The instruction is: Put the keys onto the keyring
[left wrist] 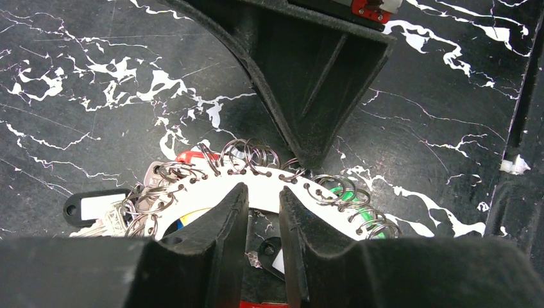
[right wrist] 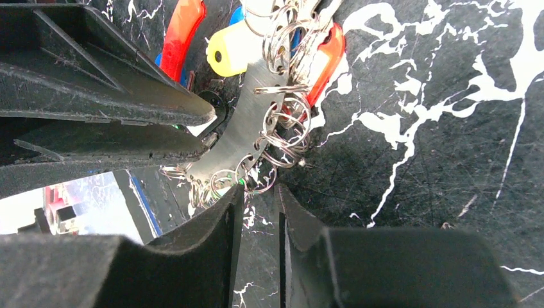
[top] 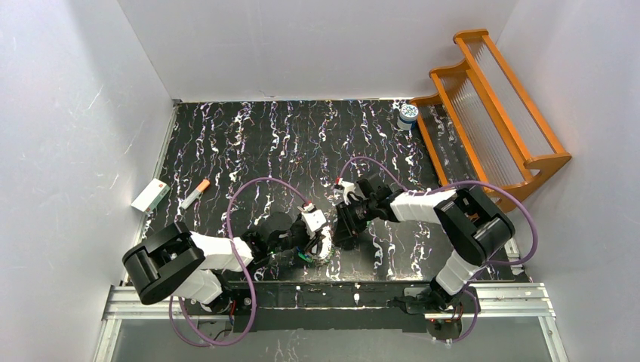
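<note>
The keyring is a curved metal plate (left wrist: 263, 192) edged with many small wire rings; it lies on the dark marbled table, partly hidden by my arms in the top view. Over its inner edge, my left gripper is part open, with no key seen between its fingertips. My right gripper is also part open, close to a loose wire ring (right wrist: 259, 179) on the plate's outer edge; whether it touches the ring I cannot tell. A black-headed key (left wrist: 96, 206) and a red key (right wrist: 182, 40) lie around the plate.
Yellow (right wrist: 228, 51) and green (left wrist: 346, 196) key covers crowd the plate. An orange-tipped marker (top: 195, 194) and a white box (top: 151, 195) lie at the left. A wooden rack (top: 490, 113) and a white tub (top: 407, 116) stand at the back right. The table's back middle is clear.
</note>
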